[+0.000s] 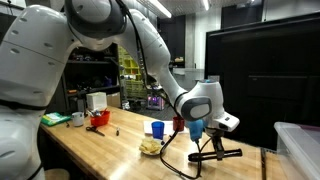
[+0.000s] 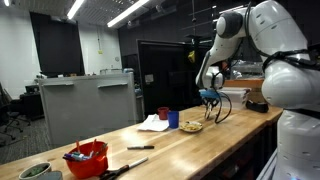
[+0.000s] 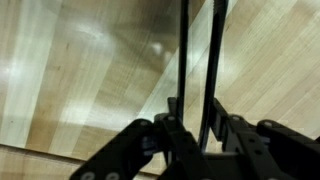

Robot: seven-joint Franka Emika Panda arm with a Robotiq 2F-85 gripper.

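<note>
In the wrist view my gripper is shut on a dark utensil (image 3: 215, 50). Its two long, thin black strips run up from the fingers and look like the arms of tongs, though I cannot be sure. Pale wooden table shows below and around them. Exterior view 1 has the gripper (image 1: 208, 153) low over the right part of the table, with a long dark piece lying roughly level there. Whether it touches the table I cannot tell.
A yellowish plate of food (image 1: 151, 146) lies left of the gripper, near a blue cup (image 1: 158, 129) and a red cup (image 1: 178, 125). Farther left is a red basket (image 1: 98, 118). A pale bin (image 1: 299, 145) stands at right. The near table (image 1: 105, 150) in exterior view 2 holds a red basket, a marker and scissors.
</note>
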